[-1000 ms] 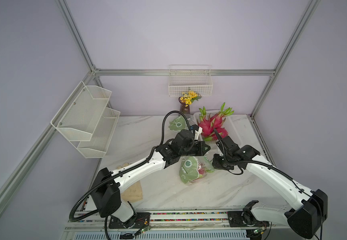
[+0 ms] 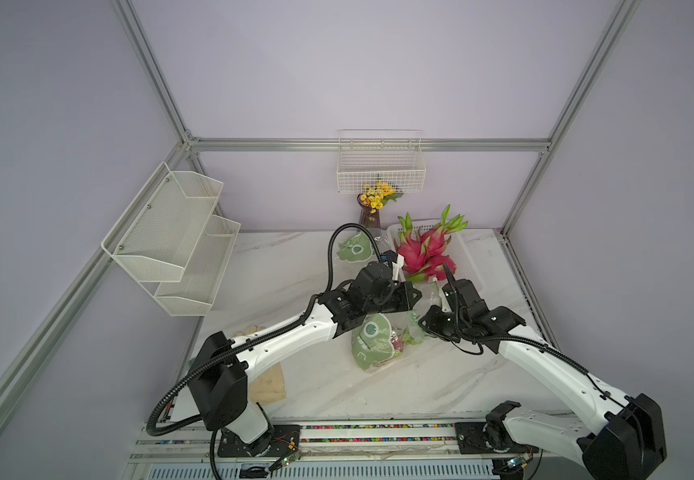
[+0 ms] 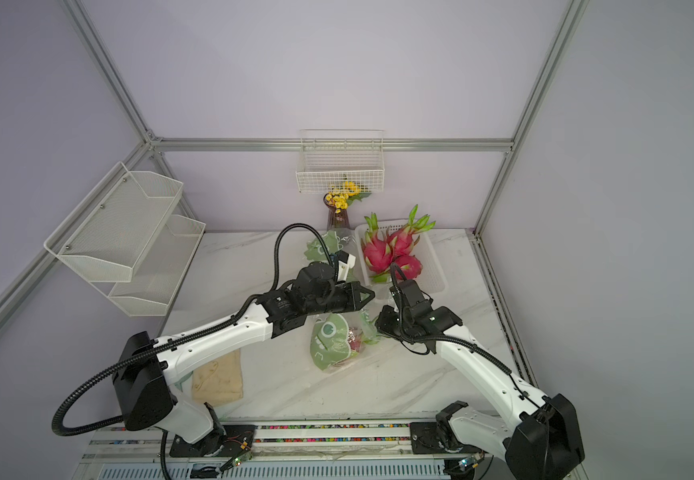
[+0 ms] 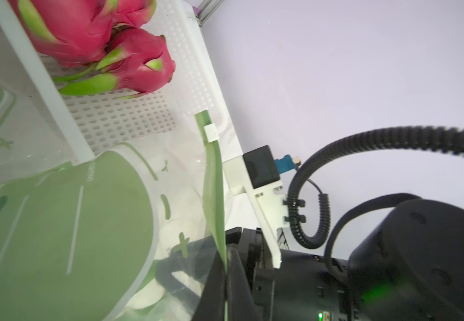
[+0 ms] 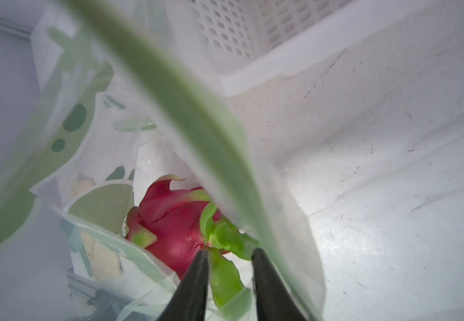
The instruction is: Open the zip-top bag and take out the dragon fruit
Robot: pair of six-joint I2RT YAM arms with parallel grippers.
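The zip top bag [image 2: 373, 340], clear with a green print, lies on the table below the grippers. In the left wrist view its green top strip [image 4: 214, 192] runs between the closed fingers of my left gripper. The right wrist view looks through the bag's open mouth at a red dragon fruit [image 5: 170, 230] with green leaf tips. My right gripper is partly open at the mouth, its blurred fingertips on either side of the fruit's green leaves. Whether they touch is hard to tell.
A white basket [image 2: 471, 280] with several dragon fruits [image 2: 413, 254] stands behind the grippers. A second green-printed bag [image 2: 355, 247] lies by the flower vase [image 2: 369, 217]. A tan cloth [image 3: 219, 377] lies front left; the front right table is clear.
The bag has shifted slightly left and its mouth area has spread toward the right gripper. The right gripper has moved a little left, toward the left one. My left arm has hardly moved.
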